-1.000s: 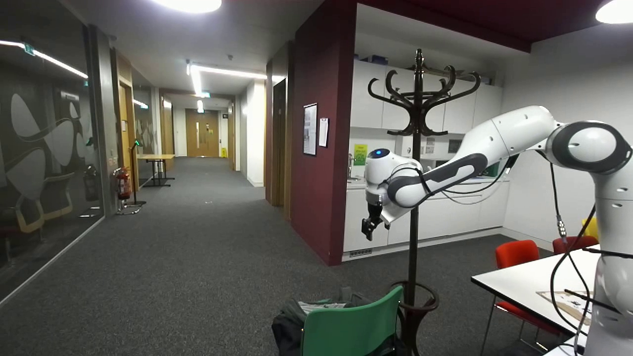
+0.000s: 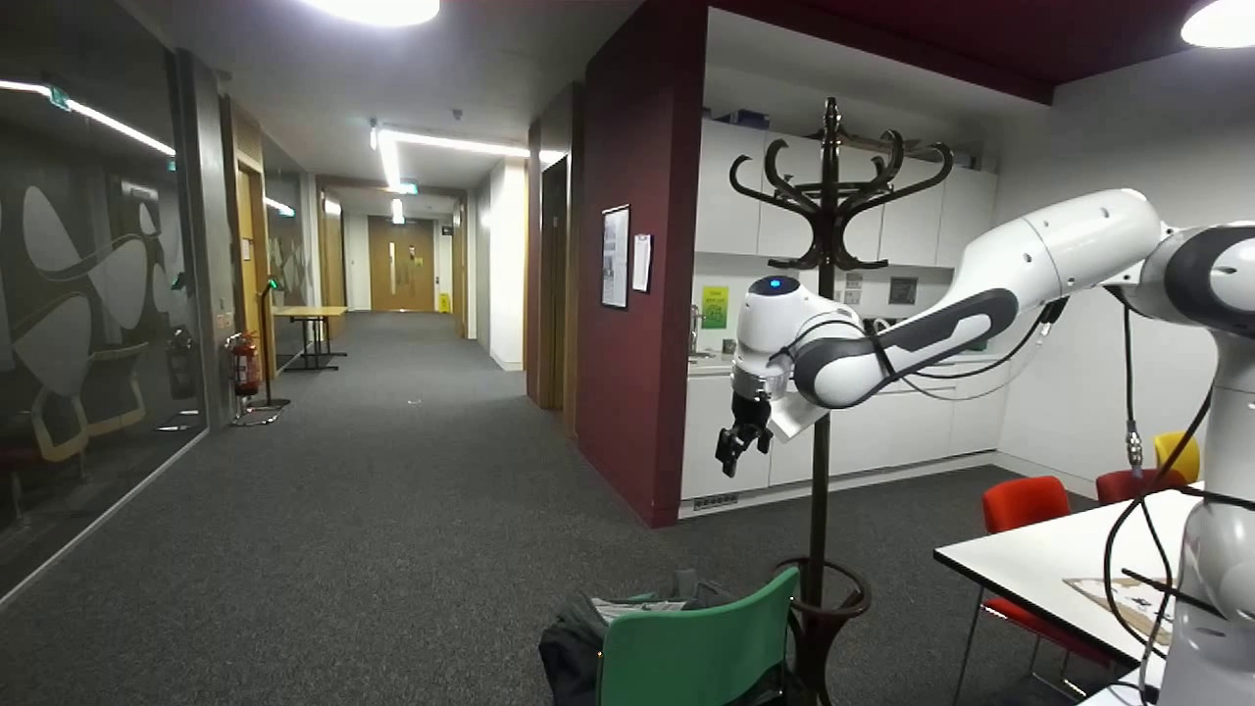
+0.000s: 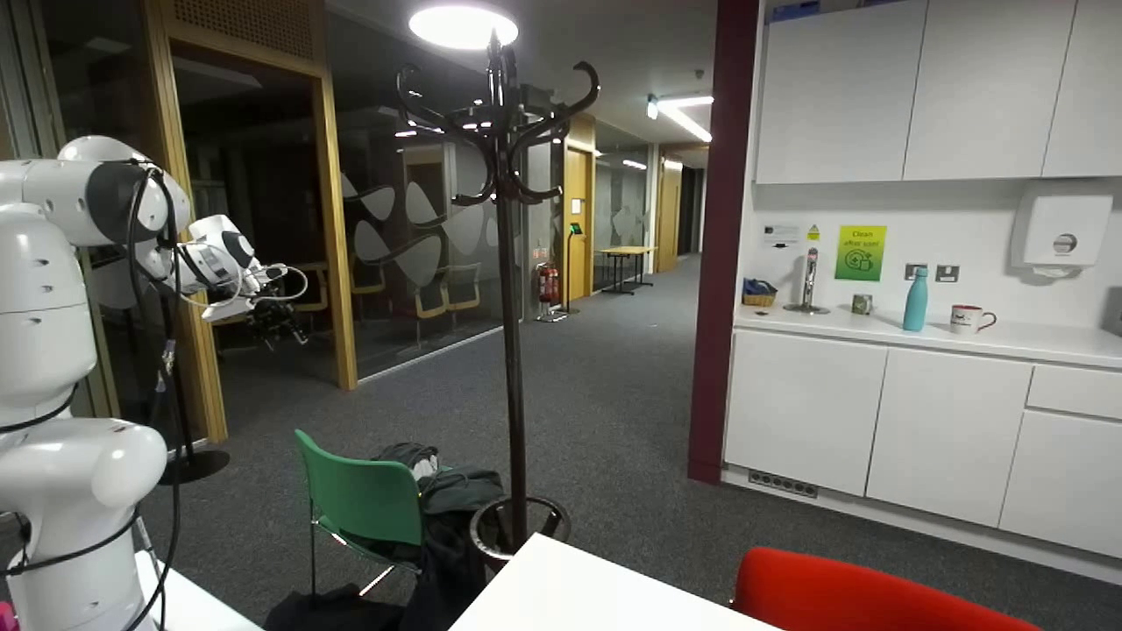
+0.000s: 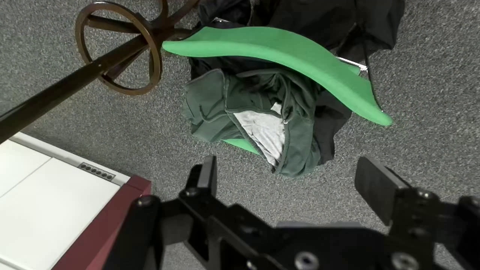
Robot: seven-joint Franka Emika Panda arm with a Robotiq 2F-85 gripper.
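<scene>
My gripper is open and empty, its black fingers wide apart with grey carpet showing between them in the wrist view. Ahead of it in that view is a green chair with a dark green garment, lined in pale grey, heaped on its seat. A brown coat stand rises beside the chair. In exterior view 1 the gripper hangs in the air, pointing down, above the level of the chair back. Exterior view 2 has the gripper small and dark at the left, so its fingers are hard to make out.
The coat stand's pole stands between a white table and the open corridor. White kitchen cupboards line one wall; a teal bottle and a mug are on the counter. The corridor floor is clear.
The arm's upper links have shifted right and slightly up in exterior view 1, and the wrist has moved a little right and up. The chair, garment and coat stand look unmoved.
</scene>
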